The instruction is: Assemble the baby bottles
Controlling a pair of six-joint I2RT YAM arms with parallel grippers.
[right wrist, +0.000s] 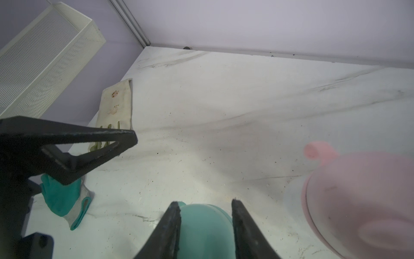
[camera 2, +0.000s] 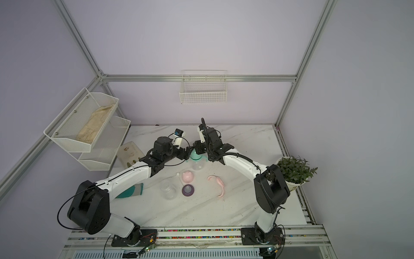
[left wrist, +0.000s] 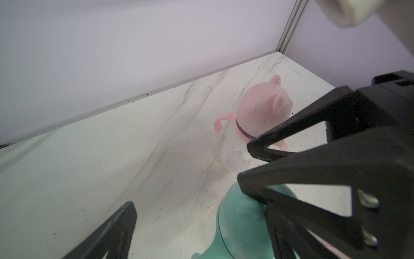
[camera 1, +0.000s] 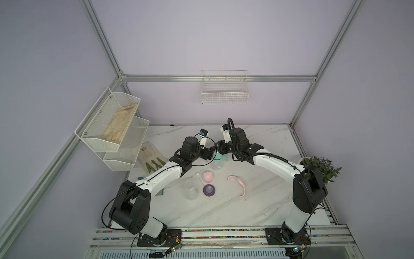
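Observation:
A teal bottle top [left wrist: 239,218] on a clear body stands at the table's middle, below both grippers. My right gripper is shut on the teal top. Beside it, my left gripper [camera 1: 209,152] stands part open, its fingers at the teal top's level in the left wrist view. A pink bottle [left wrist: 258,108] with ears and handles stands close by, hidden by the arms in the top views. Nearer the front lie a pink cap [camera 1: 207,176], a purple ring [camera 1: 208,190], a clear body [camera 1: 191,192] and a pink handle piece [camera 1: 240,186].
A beige cloth [right wrist: 114,108] and a teal glove [right wrist: 60,196] lie at the left, below wall baskets [camera 1: 113,129]. A potted plant [camera 2: 297,170] stands at the right edge. The back of the table is clear.

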